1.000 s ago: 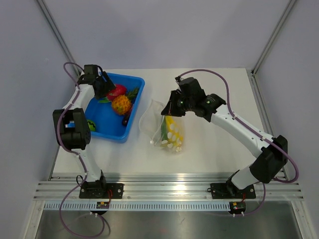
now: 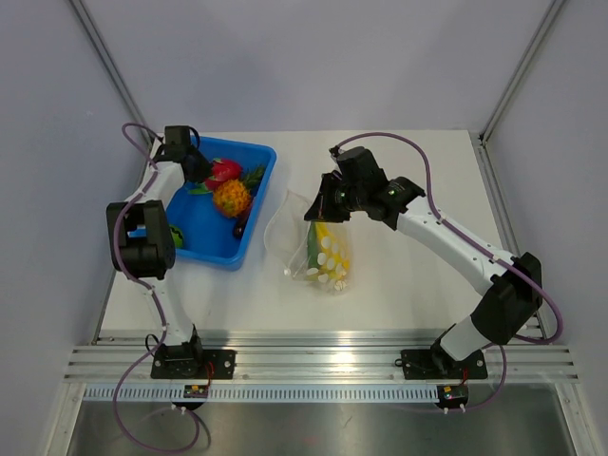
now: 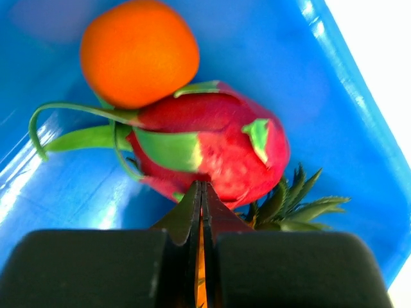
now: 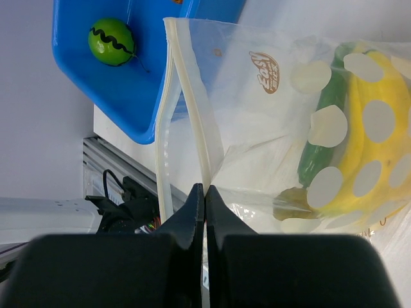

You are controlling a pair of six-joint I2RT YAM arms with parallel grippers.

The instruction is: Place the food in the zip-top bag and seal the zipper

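Observation:
My left gripper is shut, nothing showing between its fingers, over the blue bin, at a red dragon fruit (image 3: 225, 147) beside an orange (image 3: 138, 51); pineapple leaves (image 3: 298, 202) show below. My right gripper is shut at the opening of the clear zip top bag (image 4: 257, 109), its tips by the zipper strip; whether they pinch it I cannot tell. Inside the bag lie yellow food (image 4: 379, 147) and a green one (image 4: 324, 154).
The blue bin (image 2: 204, 247) at the left also holds a pineapple (image 2: 231, 198), dark items and a green round fruit (image 4: 110, 42). The white table is clear to the right and in front of the bag.
The left arm shifted slightly; the bag looks much the same. Its fingers have just closed without getting hold of the red dragon fruit, which still lies in the blue bin.

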